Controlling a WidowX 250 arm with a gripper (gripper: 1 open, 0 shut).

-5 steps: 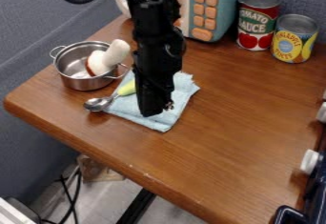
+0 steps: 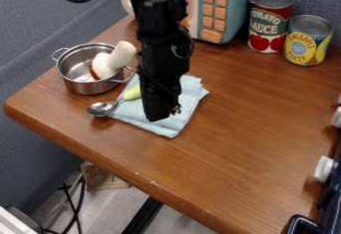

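The black gripper hangs over a folded light blue cloth on the wooden table. Its fingertips are dark and low over the cloth; whether they are shut, or touch it, is hard to tell. A silver spoon with a yellow-green handle lies at the cloth's left. Behind them stands a steel pot with pale objects in it, one poking above the rim.
A tomato sauce can and a yellow can stand at the back right, near a teal toy appliance. Dark equipment edges the lower right. The table's front and right are clear.
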